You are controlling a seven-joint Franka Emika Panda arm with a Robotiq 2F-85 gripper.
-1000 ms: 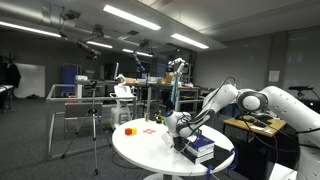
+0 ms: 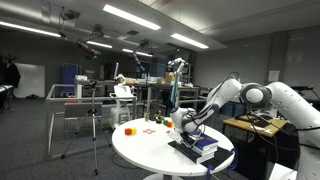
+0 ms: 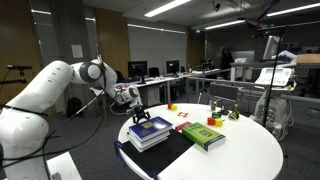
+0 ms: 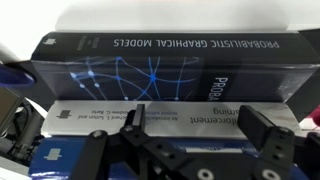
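A dark book titled Probabilistic Graphical Models (image 4: 170, 62) lies across the wrist view, its spine facing the camera. Below it in that view are a white book with Reinforcement on its spine (image 4: 190, 118) and the edge of a blue book (image 4: 110, 158). My gripper is open; its two black fingers (image 4: 137, 140) stand well apart, overlapping the white and blue books in view. Whether they touch any book cannot be told. The blue-topped stack of books (image 3: 150, 131) sits on the white table, with my gripper (image 3: 140, 117) at its far side.
A green book (image 3: 203, 137) lies on the round white table (image 3: 245, 150) beside the stack. Small red and yellow objects (image 2: 130, 130) stand at the far side. A black mat (image 3: 172, 160) lies under the stack. Much of the tabletop is clear.
My gripper has shifted slightly right in the exterior view, closer to the stack. The stacked books have shifted slightly right, and the small coloured objects look unmoved.
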